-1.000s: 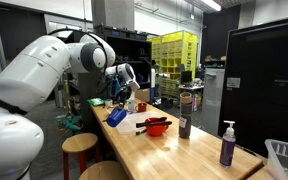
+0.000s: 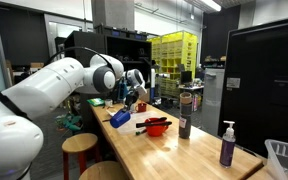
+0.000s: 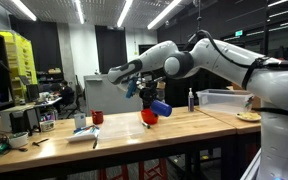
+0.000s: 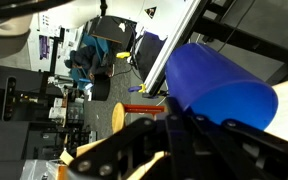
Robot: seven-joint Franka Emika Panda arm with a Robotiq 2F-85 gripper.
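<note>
A blue cup [image 4: 224, 80] is held by my gripper, its fingers shut on it near the lower end in the wrist view. In exterior view 1 the tilted cup [image 2: 120, 117] appears near the table's left edge, left of the red bowl [image 2: 158, 126]. From exterior view 2, the cup [image 3: 161, 108] hangs slantwise just right of the red bowl [image 3: 148, 116], below the arm's wrist. The exact grip contact is partly hidden by the dark fingers.
Dark handles [image 2: 152, 122] lie across the red bowl. A dark canister [image 2: 185, 122], a pump bottle [image 2: 228, 145] and a clear bin [image 2: 286, 158] stand farther right. Wooden stools [image 2: 80, 145] are beside the table. The near tabletop [image 2: 164, 160] is bare.
The arm has come down and shifted right in exterior view 1. The blue cup has moved slightly right and leans at a different angle. The bowl and bottles have stayed put.
</note>
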